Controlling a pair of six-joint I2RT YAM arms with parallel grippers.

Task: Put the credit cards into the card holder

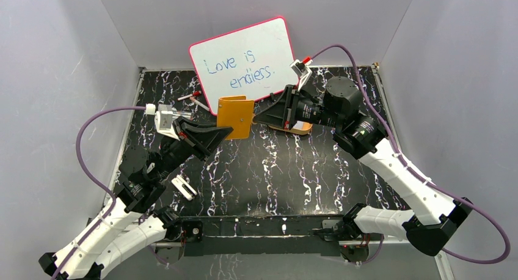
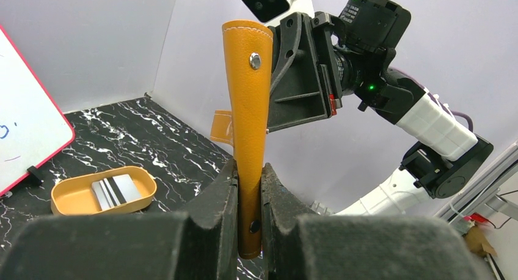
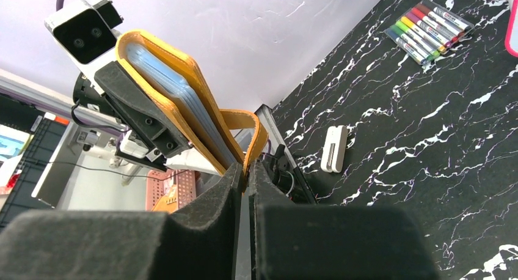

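An orange leather card holder is held up above the table, its lower part pinched by my left gripper, which is shut on it. In the right wrist view, bluish translucent leaves show between its covers; whether cards sit in them cannot be told. The holder's curved strap reaches my right gripper, whose fingers stand slightly open with the strap's end between the fingertips. White cards with black stripes lie in a shallow orange tray on the table.
A red-edged whiteboard leans at the back. Coloured markers in a clear pack lie on the table's left side, with a small white object nearer the front. The front middle and front right of the black marbled table are clear.
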